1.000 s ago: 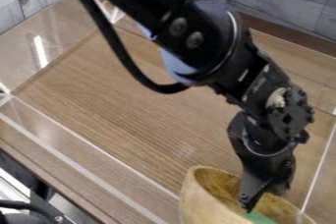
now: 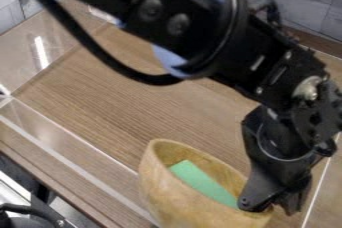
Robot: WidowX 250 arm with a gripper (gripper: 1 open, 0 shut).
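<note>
A wooden bowl [image 2: 167,187] sits at the bottom centre of the view, with a green object [image 2: 201,180] lying inside it. My gripper [image 2: 261,200] is at the bowl's right side, its fingertips low at the rim. The gripper looks shut; whether anything is between its fingertips is hard to make out.
The wooden table top [image 2: 120,112] is clear to the left and behind the bowl. A tiled wall [image 2: 307,17] runs along the back. Dark cables and metal parts [image 2: 27,217] show at the lower left corner beyond the table edge.
The bowl has shifted left and up in the view, showing more of the green object inside. The gripper has moved slightly, staying by the bowl's right side.
</note>
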